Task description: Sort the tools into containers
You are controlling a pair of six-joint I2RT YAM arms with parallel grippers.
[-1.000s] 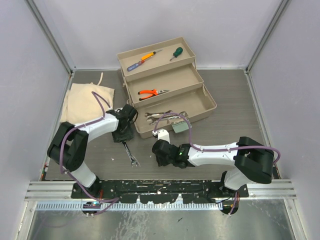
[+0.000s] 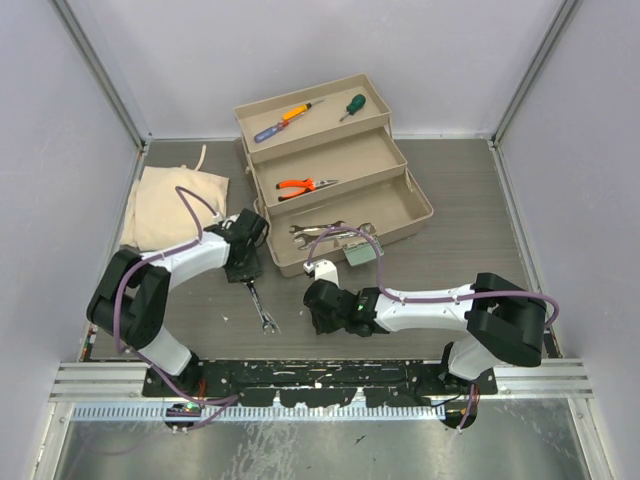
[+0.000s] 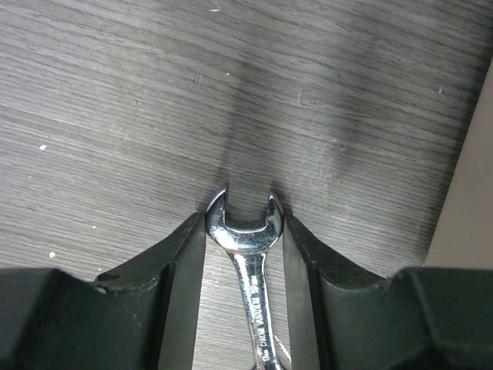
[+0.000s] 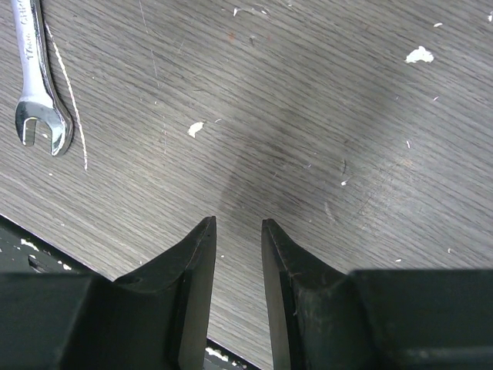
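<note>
A silver wrench point(image 2: 257, 303) lies on the wooden table, left of the open toolbox. At its far end, my left gripper has one finger on either side of the open-ended head point(image 3: 245, 237). Both fingertips appear to meet the head's outer edges; whether they clamp it cannot be told. The near end of a wrench point(image 4: 45, 112) shows at the upper left of the right wrist view. My right gripper hovers over bare table with a narrow gap between its fingers and nothing in it.
The toolbox's front compartment point(image 2: 405, 212) holds several wrenches point(image 2: 320, 237). Orange-handled pliers point(image 2: 305, 187) lie in the middle one, screwdrivers point(image 2: 288, 118) in the back one. A cream cloth bag point(image 2: 170, 208) rests at the back left. Table right of the toolbox is clear.
In the top view, my left arm has shifted slightly leftward over the wrench's far end. The right arm and the toolbox contents look unchanged.
</note>
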